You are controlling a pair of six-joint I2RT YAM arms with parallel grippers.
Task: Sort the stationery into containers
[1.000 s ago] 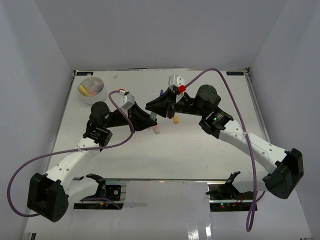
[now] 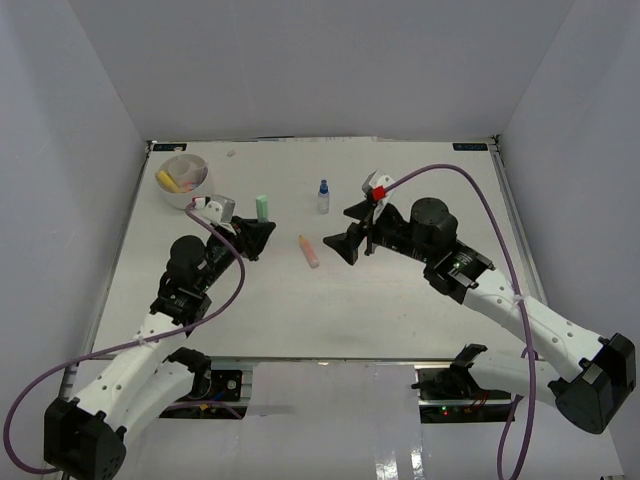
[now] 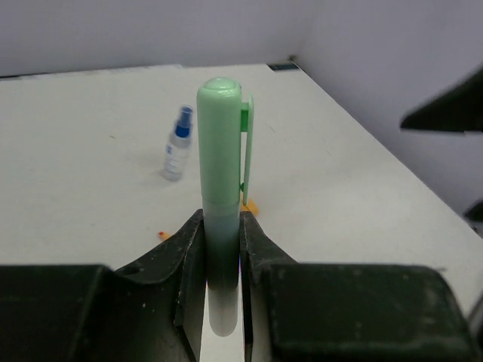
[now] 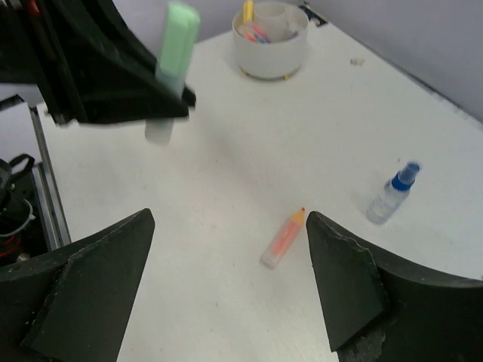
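Note:
Upright between the fingers of my left gripper is a green-capped marker with a clip on its side. My right gripper stands open, its fingers wide apart with nothing between them. Beyond those fingers, an orange-red pencil-shaped item lies on the table. Further back stands a small clear bottle with a blue top. At the back left is a round white container, with a yellow item and other pieces inside. A yellow-orange piece shows partly behind the marker in the left wrist view.
Grey walls close off the back and both sides. The white table is bare along its front, and its back right is clear. A purple cable loops over the right arm.
The grippers were close together at the marker; now they stand apart. The right has opened and moved clear, while the left has carried the marker left, towards the white container.

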